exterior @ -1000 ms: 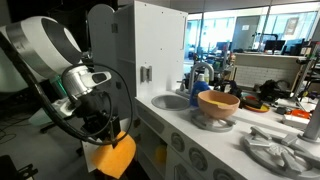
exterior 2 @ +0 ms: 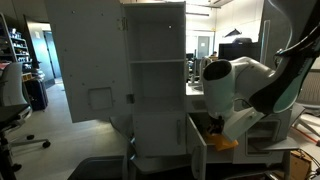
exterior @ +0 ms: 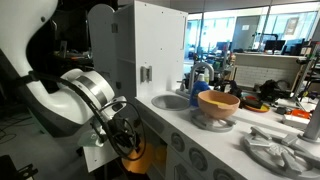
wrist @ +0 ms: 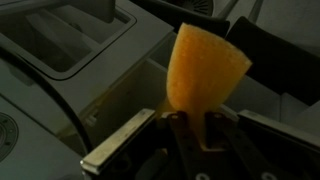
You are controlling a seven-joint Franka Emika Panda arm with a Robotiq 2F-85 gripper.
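An orange, flat-looking item (wrist: 205,65) rises from between the fingers of my gripper, which is shut on it. Whether it is cloth or something stiffer, I cannot tell. In exterior view 2 the orange item (exterior 2: 222,142) hangs below the gripper (exterior 2: 215,126), by the open drawer (exterior 2: 197,150) under the counter. From exterior view 1, the arm and drawer front hide part of the gripper (exterior: 127,147) and the orange item (exterior: 140,160). How deep the item sits in the drawer is unclear.
The white counter (exterior: 180,118) runs beside the arm, with a sink (exterior: 172,102) and an orange-brown bowl (exterior: 218,103) on it. A tall white cabinet (exterior 2: 160,65) stands with its door (exterior 2: 85,60) swung wide. A dark cable loops close to the gripper.
Over the last second the arm has come down and slightly right in exterior view 1, lowering the orange item towards the drawer. The item now shows less, and the gripper still holds it.
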